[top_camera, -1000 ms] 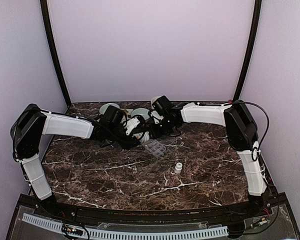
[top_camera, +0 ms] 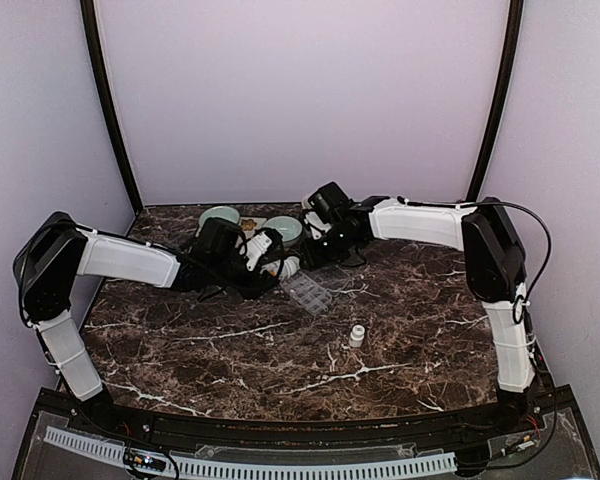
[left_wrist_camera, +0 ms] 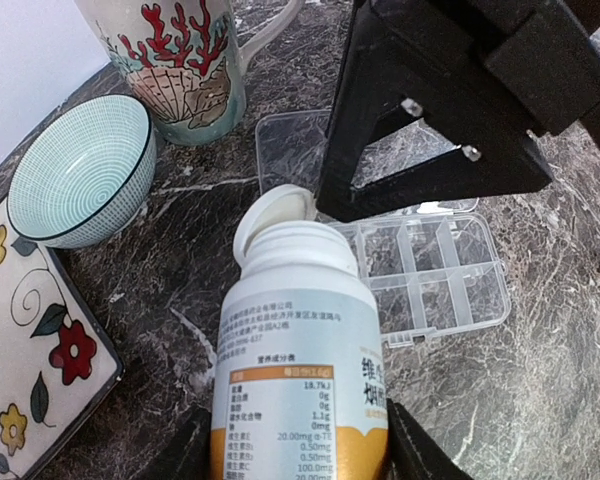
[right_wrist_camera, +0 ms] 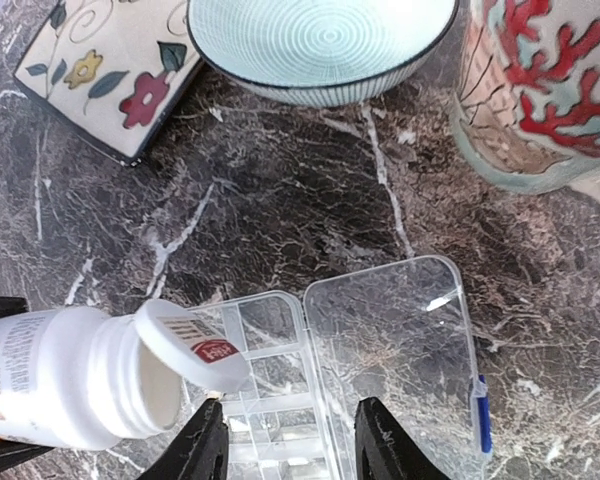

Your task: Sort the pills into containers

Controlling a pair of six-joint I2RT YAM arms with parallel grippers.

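Note:
My left gripper [top_camera: 276,275] is shut around a white pill bottle [left_wrist_camera: 298,340] with an orange-and-white label. The bottle's flip lid [right_wrist_camera: 192,345] stands open; its inside cannot be made out. In the right wrist view the bottle lies tilted at the left, its mouth toward the clear pill box [right_wrist_camera: 270,385]. That box rests on the table with its lid [right_wrist_camera: 390,350] folded open, and its compartments look empty. My right gripper is open above the box, with nothing between its parted fingers. Its tips are close to the bottle's lid in the left wrist view.
A pale green bowl [left_wrist_camera: 85,170] and a coral-patterned mug [left_wrist_camera: 185,70] stand behind the box, beside a flower-painted tile [left_wrist_camera: 40,350]. A small white bottle [top_camera: 357,336] stands at the front right. The front of the table is mostly clear.
The right arm has drawn slightly to the right and its elbow has shifted outward. The left gripper and its bottle have shifted barely, if at all.

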